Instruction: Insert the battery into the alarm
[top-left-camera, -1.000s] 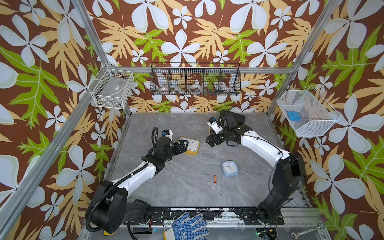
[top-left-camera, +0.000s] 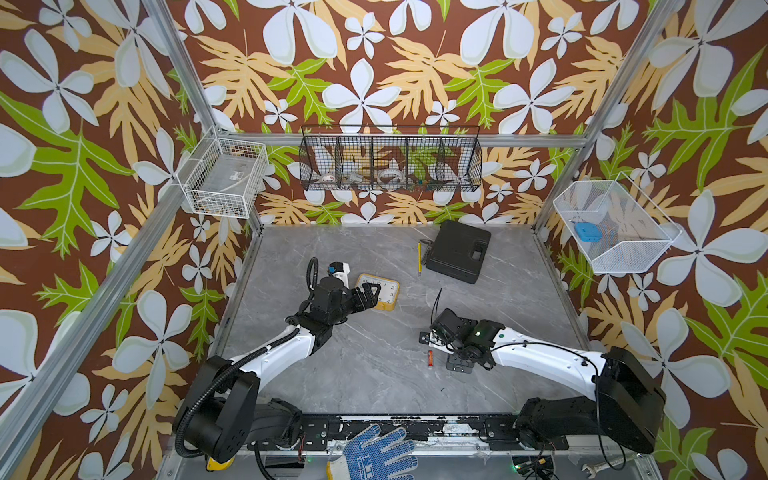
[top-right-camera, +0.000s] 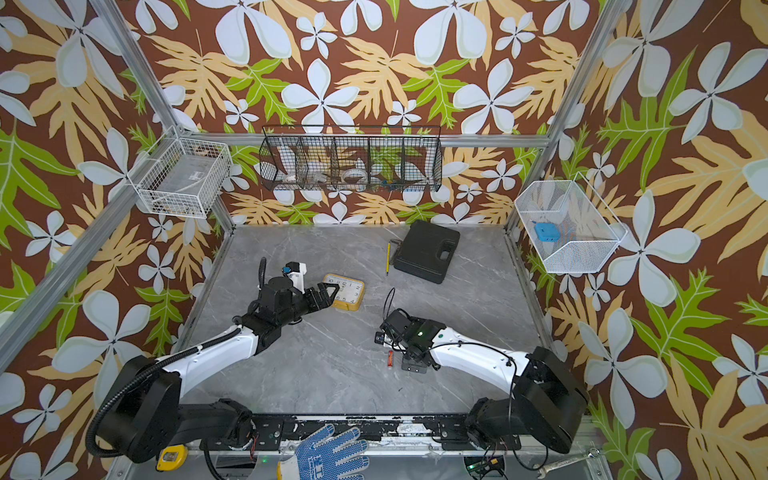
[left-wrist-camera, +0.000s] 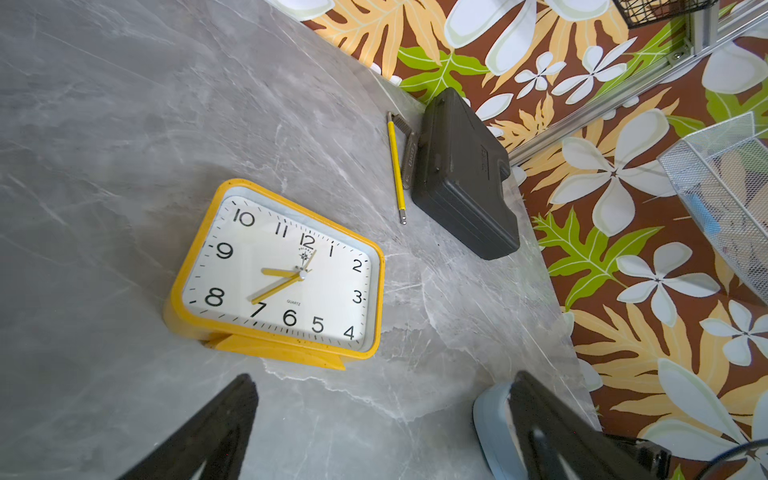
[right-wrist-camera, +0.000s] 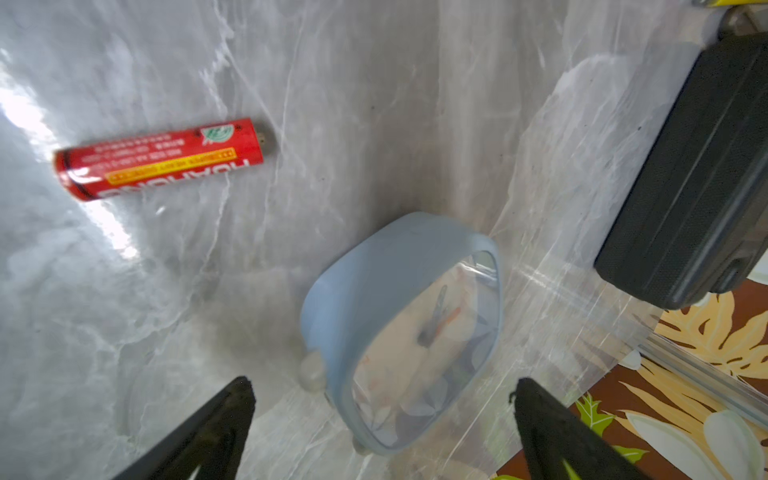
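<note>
A red battery (right-wrist-camera: 156, 160) lies on the table, left of my right gripper in the top views. The light blue alarm clock (right-wrist-camera: 376, 280) sits beneath that gripper, its face visible in the right wrist view and mostly covered by the arm in the top views. The right gripper's fingers are apart, with the clock below and between them, not gripped. My left gripper is open and empty, beside the yellow alarm clock (left-wrist-camera: 276, 272) at centre-left.
A black case (top-left-camera: 457, 249) and yellow pencil (top-left-camera: 419, 257) lie at the back. Wire baskets (top-left-camera: 389, 164) hang on the walls. The table's front-left and middle are mostly clear.
My right arm has come from the back of the table toward the front, down over the blue clock. The left arm has shifted very slightly.
</note>
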